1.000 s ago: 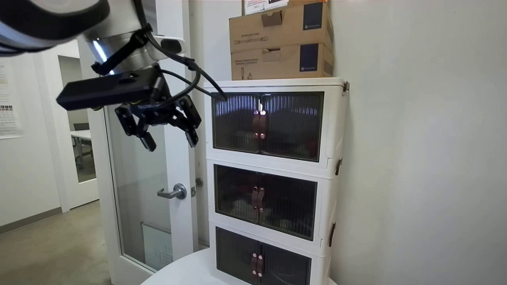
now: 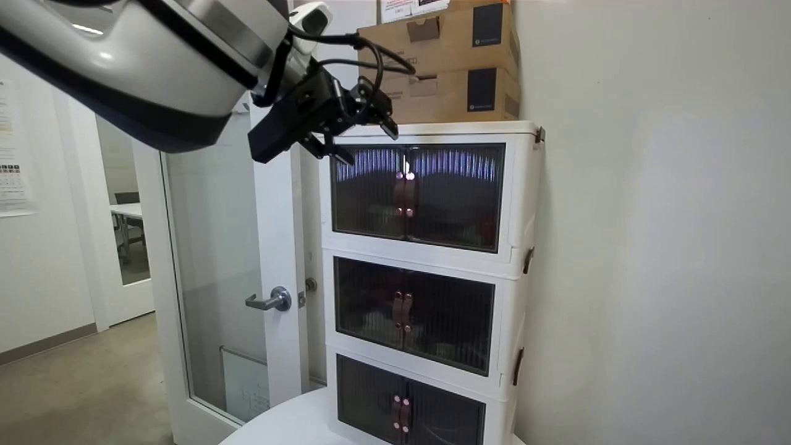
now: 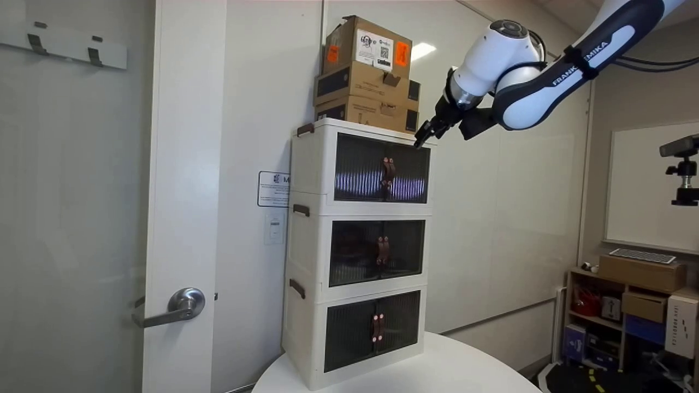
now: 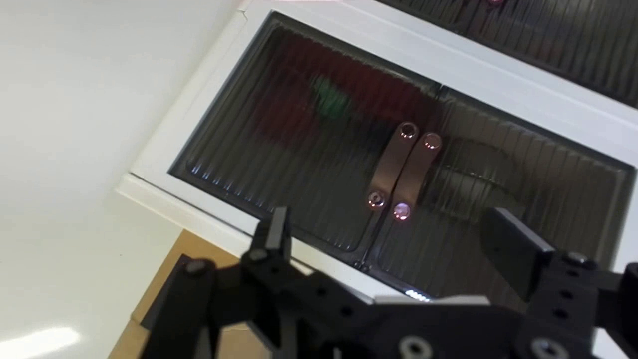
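Note:
A white cabinet (image 2: pixel 422 257) of three stacked units stands with all its dark ribbed doors closed. Each pair of doors meets at two brown strap handles, such as the top ones (image 3: pixel 388 173). Up near the top unit, my gripper (image 2: pixel 367 147) is open with nothing between its fingers. The wrist view looks at the top unit's doors at a slant, with the handles (image 4: pixel 403 170) ahead of and between the spread fingertips of my gripper, not touched. Red and green shapes show dimly behind one door (image 4: pixel 287 119).
Cardboard boxes (image 3: pixel 367 82) are stacked on top of the cabinet, close to the gripper's height. The cabinet rests on a round white table (image 3: pixel 452 367). A door with a lever handle (image 2: pixel 270 300) stands beside it, and a wall (image 2: pixel 652 222) rises on the other side.
My arm has moved right and up in exterior view 1, toward the cabinet's top unit, and the wrist has turned. The gripper stays open, and the cabinet doors look unchanged.

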